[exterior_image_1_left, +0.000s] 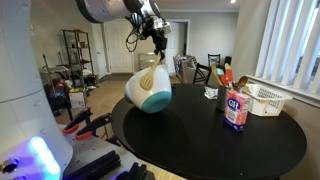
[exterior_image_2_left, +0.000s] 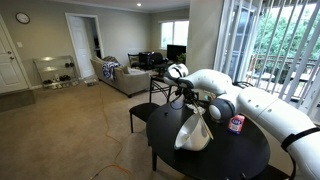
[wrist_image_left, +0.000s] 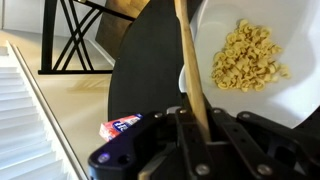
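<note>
My gripper (exterior_image_1_left: 160, 46) is shut on a long wooden utensil (wrist_image_left: 190, 55), which slants down to the bowl in exterior view 1. The large white bowl (exterior_image_1_left: 153, 96) is held tilted near the table's left side, its pale outer wall facing that camera. Exterior view 2 shows the bowl (exterior_image_2_left: 192, 134) held up above the dark table. In the wrist view, yellow pasta (wrist_image_left: 246, 57) lies inside the bowl, with the utensil passing beside it. The utensil's far end is out of the wrist view; whether it touches the bowl is unclear.
On the round black table (exterior_image_1_left: 200, 145), a red, white and blue box (exterior_image_1_left: 237, 109) stands right of the bowl. Behind it are a dark holder with utensils (exterior_image_1_left: 224, 92) and a white basket (exterior_image_1_left: 263, 99). The table's front middle is clear.
</note>
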